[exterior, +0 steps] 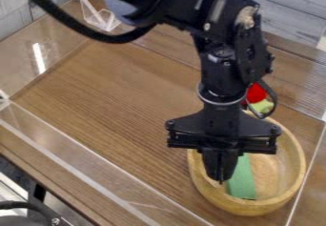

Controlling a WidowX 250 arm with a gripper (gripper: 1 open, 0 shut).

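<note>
My black gripper [223, 154] hangs over a yellow bowl [265, 201], its fingertips low at the bowl's left part and shut, with nothing visible between them. A green object [243, 182] lies in the bowl, partly hidden behind the fingers. Behind the arm at the right, a small red object [254, 92] with a light green part shows, mostly hidden.
The wooden table [109, 106] is clear to the left. A pale wall or rim runs along the far left, and dark cables lie at the bottom left corner.
</note>
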